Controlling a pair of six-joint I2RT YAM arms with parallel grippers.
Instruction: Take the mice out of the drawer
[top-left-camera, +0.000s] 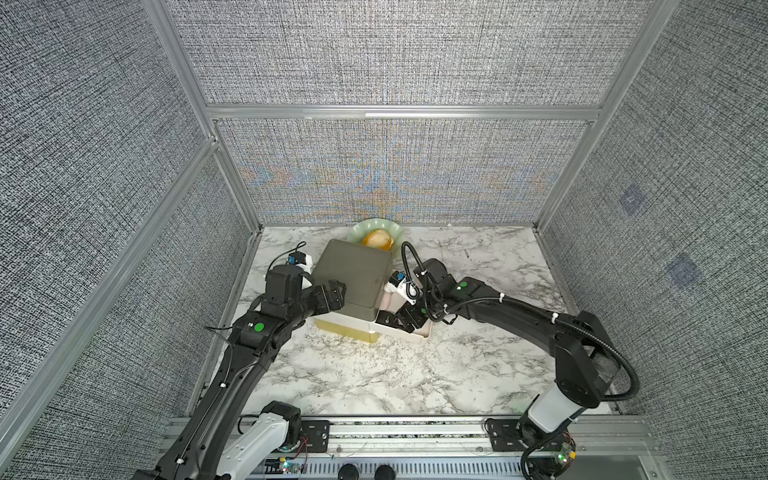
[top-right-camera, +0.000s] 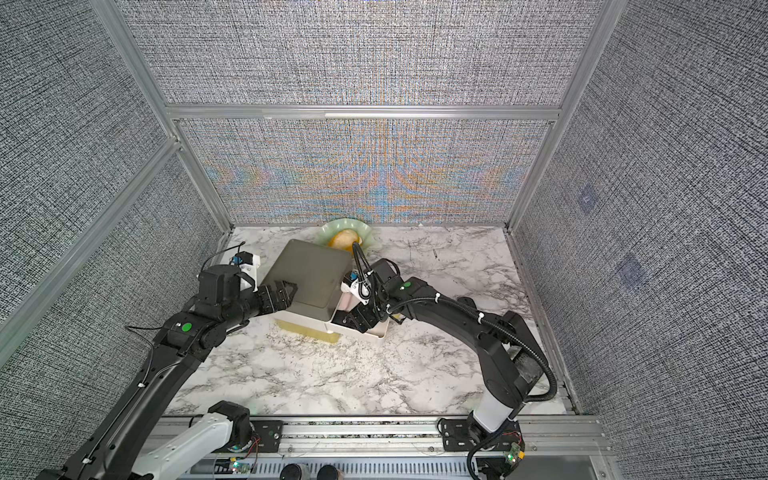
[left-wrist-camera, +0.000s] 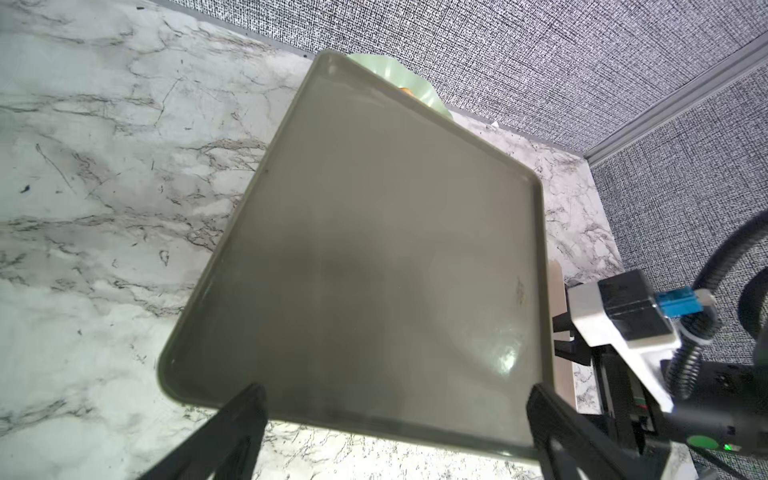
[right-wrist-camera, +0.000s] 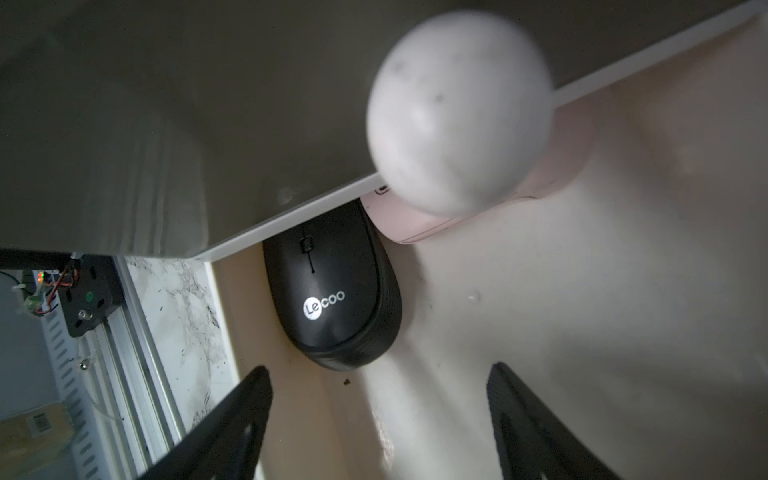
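Note:
Inside the pulled-out white drawer (right-wrist-camera: 496, 336), a black mouse (right-wrist-camera: 332, 288) marked Lecoo lies in the corner by the front wall. Beside it is a pink mouse (right-wrist-camera: 408, 220), partly under the cabinet's edge and partly hidden behind the cabinet's round white knob, which looks close to the camera. My right gripper is open over the drawer, its fingers apart with nothing between them and the black mouse just ahead. Above the grey cabinet top (left-wrist-camera: 360, 256), my left gripper stands open and empty.
Behind the cabinet sits a green bowl (top-left-camera: 376, 226) holding a round pale item (top-left-camera: 377, 239). The cabinet's yellow lower part (top-left-camera: 348, 329) shows at the front. Marble table (top-left-camera: 360, 380) is clear in front and to the right.

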